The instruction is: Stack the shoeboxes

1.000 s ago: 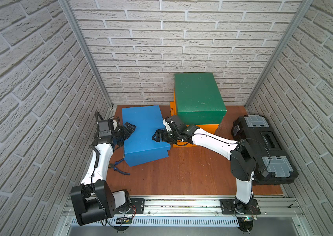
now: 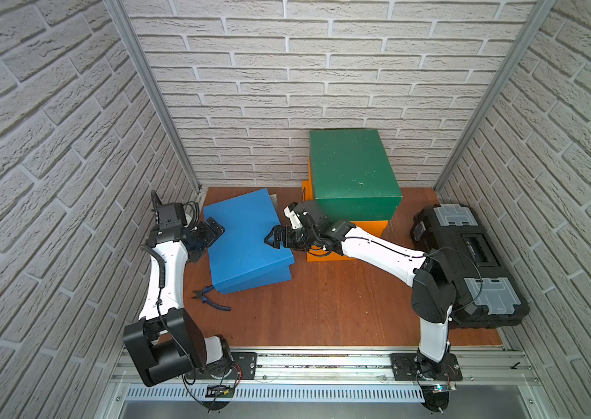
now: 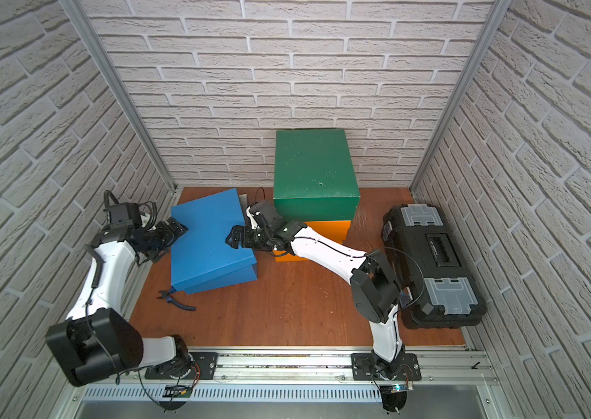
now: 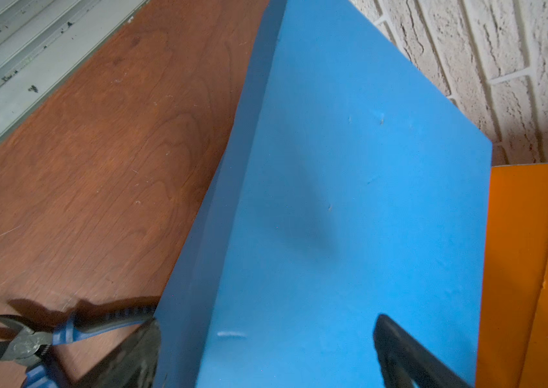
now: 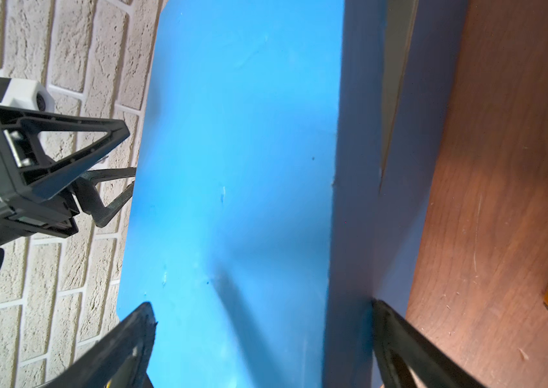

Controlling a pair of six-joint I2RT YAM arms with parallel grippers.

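Observation:
The blue shoebox (image 2: 246, 234) stands at the table's left, its lid skewed and tilted on the base; a grey gap shows between them in the right wrist view. My left gripper (image 2: 206, 229), open, is at the lid's left edge. From the right side, my right gripper (image 2: 278, 237) reaches in, also open, with one finger (image 5: 393, 342) close against the lid's side wall. Whether it touches, I cannot tell. The green-lidded box (image 2: 354, 167) rests on the orange box (image 2: 330, 256) at the back right, hiding most of it.
Pliers (image 2: 210, 299) lie close to the blue box's front left corner. A black toolbox (image 2: 473, 258) stands at the right, beyond my right arm. The wooden table (image 2: 323, 314) is clear at the front middle. Brick walls close in three sides.
The blue box has shifted left, and its lid has turned counterclockwise and tilted more on the base. My left gripper has moved left; the right one slightly left. The green and orange boxes are unmoved.

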